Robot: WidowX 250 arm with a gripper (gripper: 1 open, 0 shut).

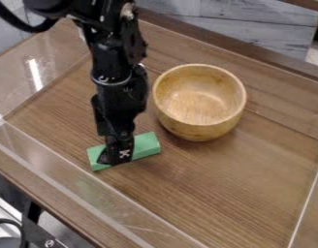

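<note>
My black gripper [117, 145] points down over a green rectangular block [141, 149] lying on the wooden table at the lower left. The fingertips reach down to the block's left part, open, partly hiding it. A round tan bowl [201, 92] sits to the right, behind the block, apparently empty.
The wooden table [239, 189] is bare to the right and front. Pale edges run along its left and right sides. A grey marbled wall stands at the back, and a dark cable shows at the lower left corner.
</note>
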